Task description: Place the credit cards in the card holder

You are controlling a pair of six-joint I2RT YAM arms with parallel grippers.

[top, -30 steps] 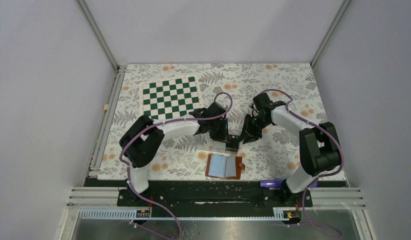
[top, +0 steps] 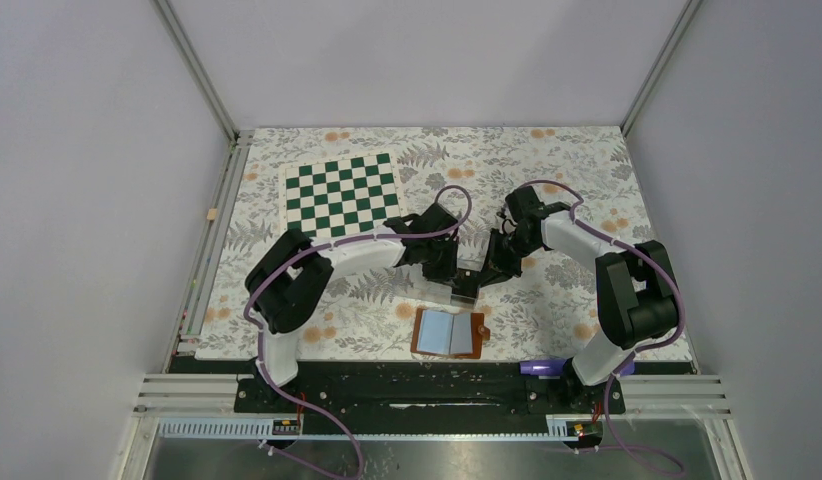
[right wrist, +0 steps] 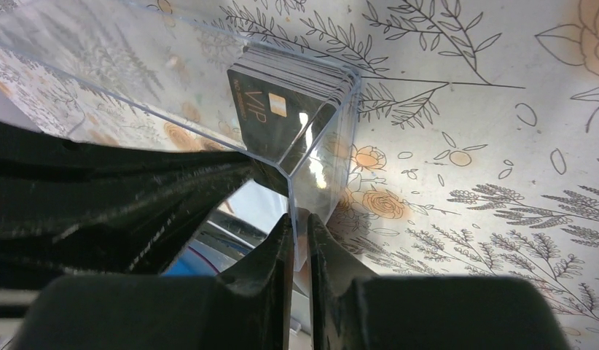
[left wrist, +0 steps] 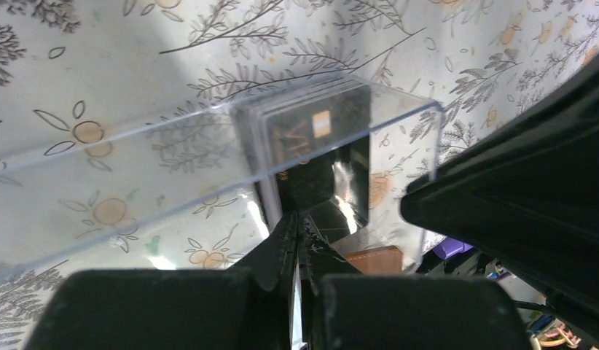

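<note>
A clear acrylic box (left wrist: 100,168) holds a stack of dark cards (right wrist: 282,109), the front one printed VIP, packed at its right end. My right gripper is shut on the box's right end wall. My left gripper is shut at the card stack, its tips against or just beside the cards, with no card visible between them. In the top view, a brown card holder (top: 418,332) with pale sleeves lies open in front of the box, near the table's front edge.
A green checkered board (top: 337,185) lies at the back left. A purple object (top: 542,368) sits at the front edge on the right. The back right of the floral table surface is clear.
My left arm has shifted slightly to the right, toward the cards. The right arm and the card holder look unchanged.
</note>
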